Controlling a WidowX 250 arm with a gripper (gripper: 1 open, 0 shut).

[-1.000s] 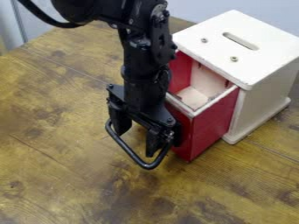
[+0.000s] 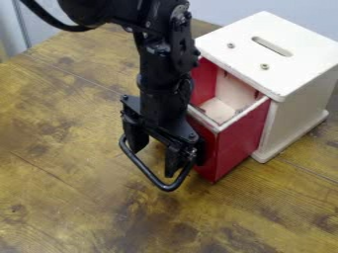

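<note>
My black gripper (image 2: 156, 156) is low over the wooden table, just in front and left of a wooden box (image 2: 282, 74) with a white top that has a slot. A red-fronted drawer (image 2: 238, 142) stands pulled out from the box, with nothing (image 2: 219, 109) inside. The gripper's body partly hides the drawer's left side. Whether its fingers are open or shut is unclear, as the dark parts overlap.
The brown wooden table (image 2: 66, 168) is clear to the left and in the foreground. A pale wall shows at the top left corner.
</note>
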